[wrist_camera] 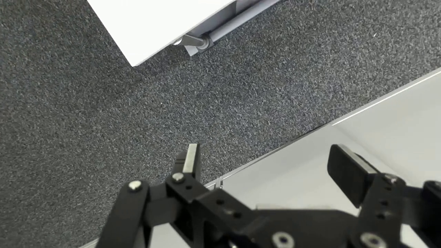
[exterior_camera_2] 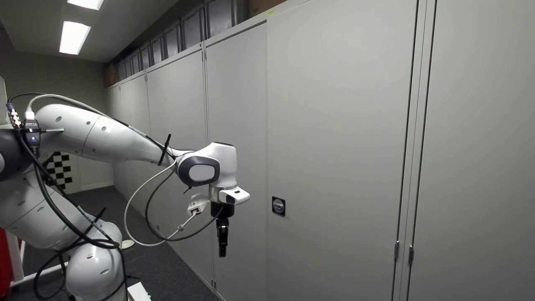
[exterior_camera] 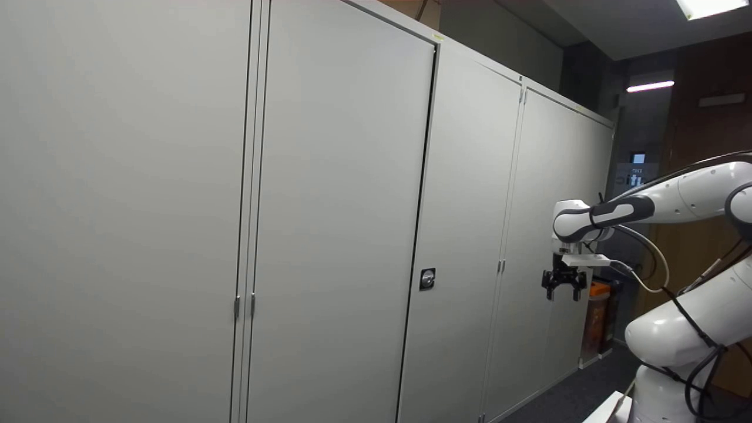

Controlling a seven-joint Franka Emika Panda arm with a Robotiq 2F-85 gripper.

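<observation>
My gripper (exterior_camera: 564, 295) hangs pointing down in front of the tall grey cabinets, open, with a wide gap between its fingers. From the wrist, both black fingers (wrist_camera: 191, 159) show well apart, and floor, cabinet front and the corner of a white board are visible beyond them; the gripper holds nothing. A small square latch with a round metal knob (exterior_camera: 427, 279) sits on a cabinet door (exterior_camera: 338, 211). In exterior view 2 the latch (exterior_camera_2: 278, 206) is to the right of the gripper (exterior_camera_2: 222, 255) and higher than its fingertips. The door looks closed, with a thin dark line along its edge.
Cabinets run as a continuous wall beside the arm. Dark carpet (wrist_camera: 248, 103) lies below, with a white board (wrist_camera: 161, 24) near the arm's base. Orange-topped bins (exterior_camera: 599, 290) stand at the far cabinet end. Cables (exterior_camera_2: 150, 241) hang in loops from the arm.
</observation>
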